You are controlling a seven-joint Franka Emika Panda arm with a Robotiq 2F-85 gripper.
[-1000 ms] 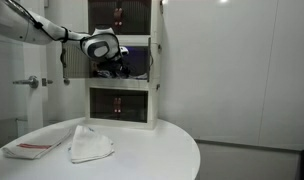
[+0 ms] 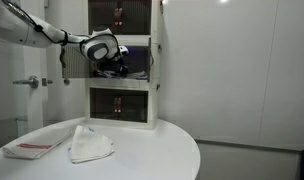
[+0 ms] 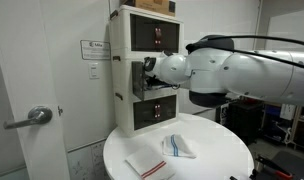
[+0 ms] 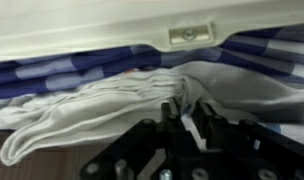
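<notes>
My gripper reaches into the middle, open-fronted compartment of the tall white cabinet [image 3: 123, 75]. In the wrist view its dark fingertips lie close together against a crumpled white cloth [image 4: 97, 110]. The fingers stand a little apart, with cloth between them. Blue-and-white checked cloth [image 4: 112, 65] lies behind the white one, under a pale shelf edge [image 4: 87, 38] with a small metal plate [image 4: 189, 35]. Both exterior views show the arm entering the compartment, where the gripper is too dark to read.
A round white table [image 2: 157, 150] stands before the cabinet, bearing a white cloth [image 2: 90, 145] and a folded cloth with a red stripe [image 2: 32, 150]. Dark-doored compartments [image 2: 119, 104] lie above and below the opening. The table's right side is clear.
</notes>
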